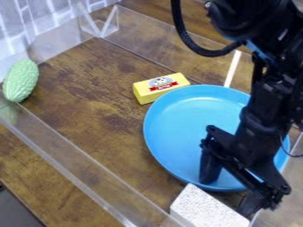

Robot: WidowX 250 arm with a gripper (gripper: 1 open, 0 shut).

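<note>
My black gripper [240,168] is low over the right half of a blue round plate [174,129], its fingers apart in an open stance, dark against the plate. I cannot see anything held between them. A white speckled block [208,208] lies just in front of the plate, below the gripper, and is partly cut off by the frame's bottom edge. A yellow box [160,87] with a red and white label lies behind the plate.
A green bumpy object [21,78] sits at the far left. Clear plastic walls surround the wooden floor [83,106], whose left middle is clear. A thin pale strip stands behind the plate at the right.
</note>
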